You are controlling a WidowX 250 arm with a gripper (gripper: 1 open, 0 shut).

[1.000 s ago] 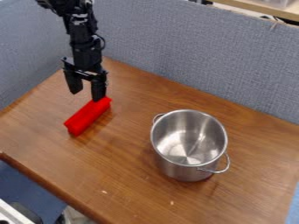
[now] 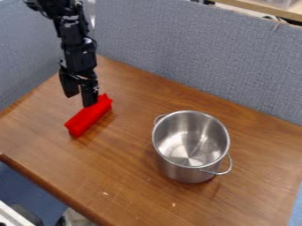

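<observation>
A red elongated object (image 2: pixel 87 116) lies on the wooden table, angled from lower left to upper right. My black gripper (image 2: pixel 80 94) hangs just above its upper end, fingers pointing down; whether they touch it or how wide they stand is hard to tell. A steel pot (image 2: pixel 190 146) with two handles stands upright to the right, apart from the red object.
The wooden table (image 2: pixel 136 199) is mostly clear around both objects. Grey padded walls (image 2: pixel 200 48) bound it at the back and left. The table's front left edge drops away to a blue floor.
My gripper has moved slightly down and left toward the red object, and its fingers look less spread. The red object and pot look unchanged.
</observation>
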